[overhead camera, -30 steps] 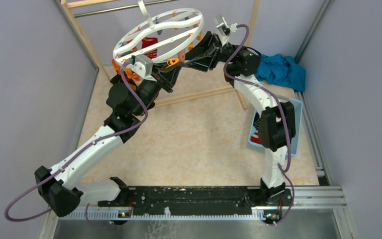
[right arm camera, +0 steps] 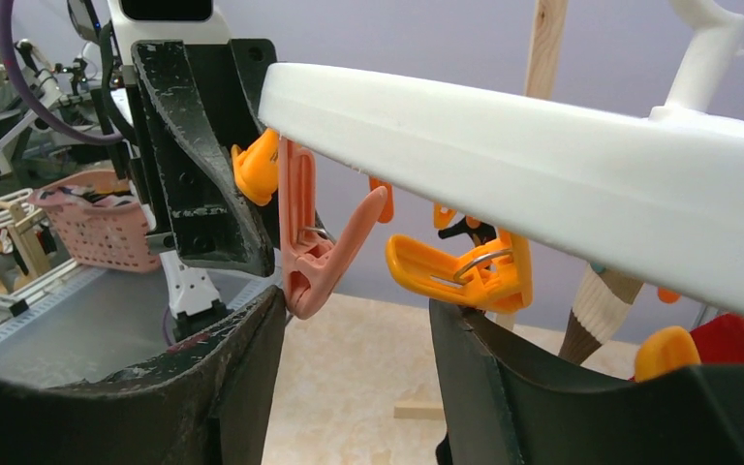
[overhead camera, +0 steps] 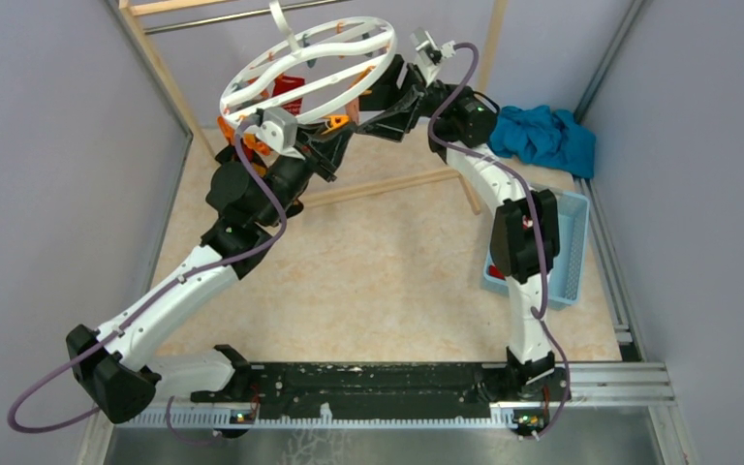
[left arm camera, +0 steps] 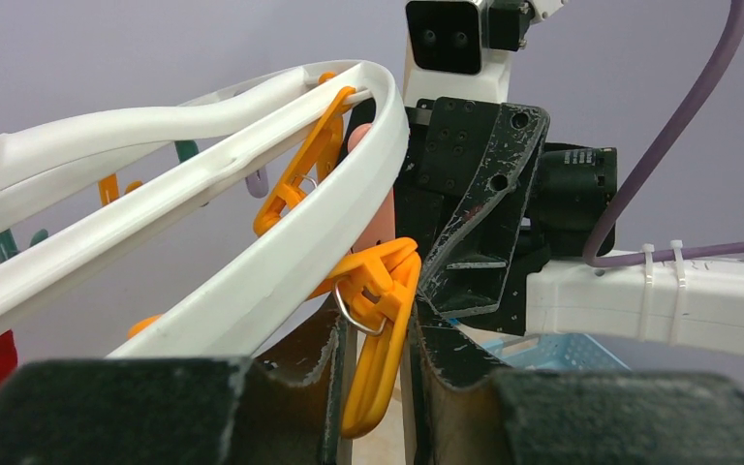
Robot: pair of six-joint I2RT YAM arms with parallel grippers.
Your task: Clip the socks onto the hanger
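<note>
The white round hanger with coloured clips hangs at the top back. My left gripper is shut on an orange clip on the hanger's rim. My right gripper stands part open, just below a pink clip and beside another orange clip. A red sock hangs among the hanger's clips, and more socks show behind it in the right wrist view.
A blue basket with a few red items sits at the right. A blue cloth lies behind it. Wooden bars lie across the back of the table; its middle is clear.
The right arm has shifted a little to the left at its middle and its gripper has tilted slightly. The hanger has stayed still. The left arm is almost unchanged.
</note>
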